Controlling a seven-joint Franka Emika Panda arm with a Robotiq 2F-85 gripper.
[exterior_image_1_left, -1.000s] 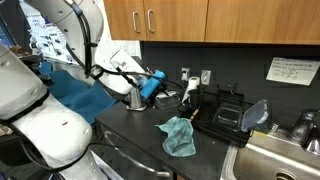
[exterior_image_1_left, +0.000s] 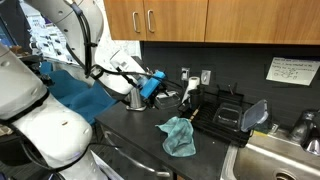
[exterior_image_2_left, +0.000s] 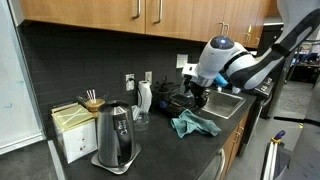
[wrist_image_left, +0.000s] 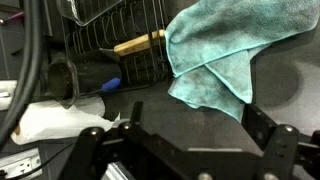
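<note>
Above the dark counter hangs my gripper, open with nothing between its fingers. Below it lies a teal cloth (wrist_image_left: 215, 45), spread and crumpled on the counter, with one corner reaching toward the space between the fingers in the wrist view. The same teal cloth (exterior_image_1_left: 179, 136) rests in front of the dish rack in the first exterior view, and the cloth (exterior_image_2_left: 195, 124) shows beyond the kettle in the second. My gripper (exterior_image_1_left: 183, 101) is higher than the cloth there, and I see no contact between them.
A black dish rack (exterior_image_1_left: 222, 118) stands behind the cloth, beside the steel sink (exterior_image_1_left: 262, 163). A paper towel roll (wrist_image_left: 45, 128) and a dark pot (wrist_image_left: 85, 77) are near the gripper. A kettle (exterior_image_2_left: 116, 135) stands farther off. The front counter is clear except for the teal cloth.
</note>
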